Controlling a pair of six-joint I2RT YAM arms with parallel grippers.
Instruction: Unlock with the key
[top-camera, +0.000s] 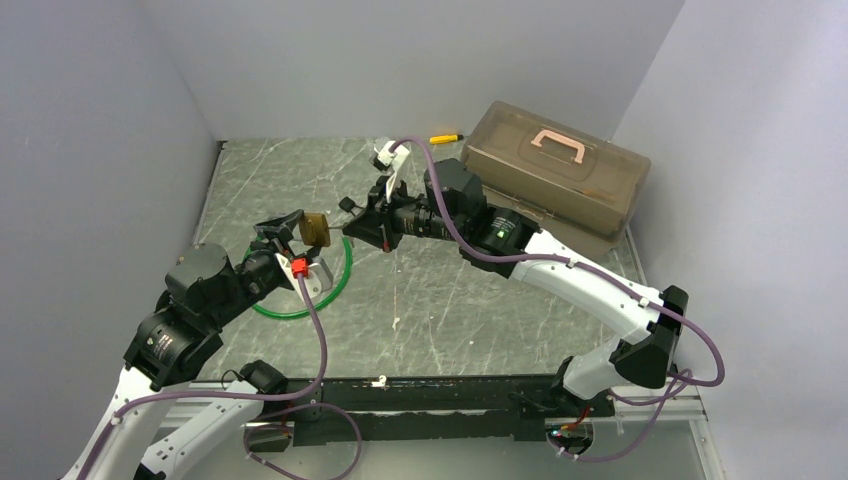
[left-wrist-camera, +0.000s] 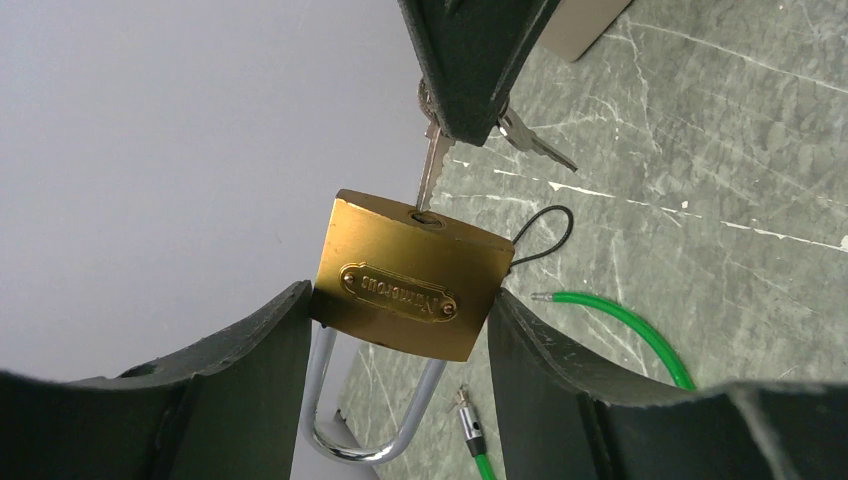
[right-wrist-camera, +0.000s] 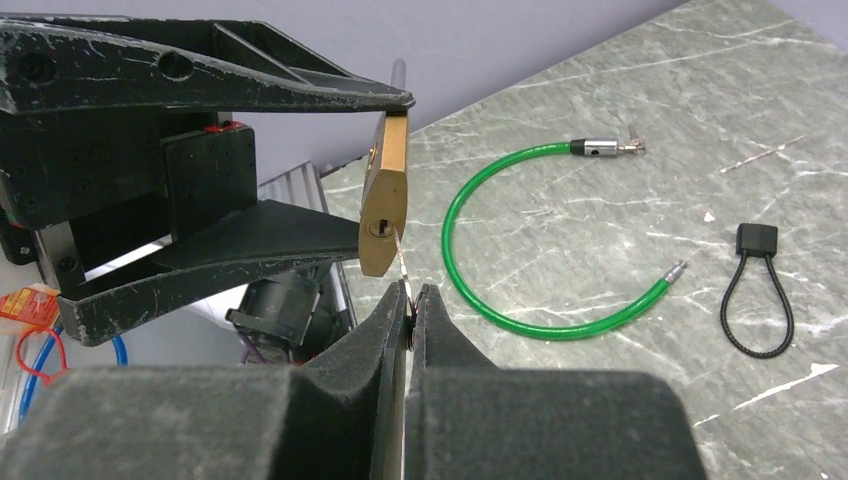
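A brass padlock (left-wrist-camera: 412, 275) is held up in the left wrist view, its steel shackle (left-wrist-camera: 375, 453) pointing down. My left gripper is shut on the sides of its body. Above it, my right gripper is shut on a thin key (left-wrist-camera: 434, 170), whose blade points at the lock's keyhole face. In the right wrist view the tip of the key (right-wrist-camera: 402, 262) lies just to the right of the keyhole (right-wrist-camera: 381, 228), near the edge of the face, and not inside the slot. A second key (left-wrist-camera: 535, 145) hangs loose behind the right fingers.
On the marbled table lie a green cable (right-wrist-camera: 545, 331) and a black tag with a cord loop (right-wrist-camera: 757, 240). A brown toolbox (top-camera: 555, 160) stands at the back right, a yellow tool (top-camera: 443, 139) beside it. The table's front middle is clear.
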